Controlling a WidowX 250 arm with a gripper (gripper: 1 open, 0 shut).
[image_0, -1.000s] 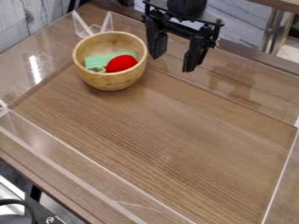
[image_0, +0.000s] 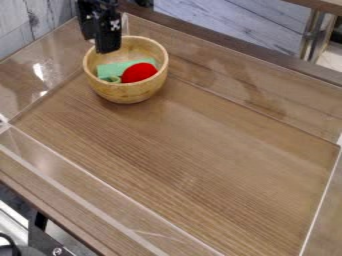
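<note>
A wooden bowl (image_0: 124, 90) sits at the upper left of the table, holding a red object (image_0: 139, 72) and a pale green item (image_0: 116, 70). My black gripper (image_0: 107, 40) hangs at the top left, at the bowl's back-left rim, partly cut off by the frame. It looks open, though its fingers are small and dark.
The wooden table (image_0: 201, 170) is clear across the middle, front and right. A pale edge or wall stands at the far left, and a shelf-like edge (image_0: 314, 10) is at the top right.
My gripper has moved from the right, over the table behind the bowl, leftward to the bowl's back-left side. The bowl and its contents look unmoved.
</note>
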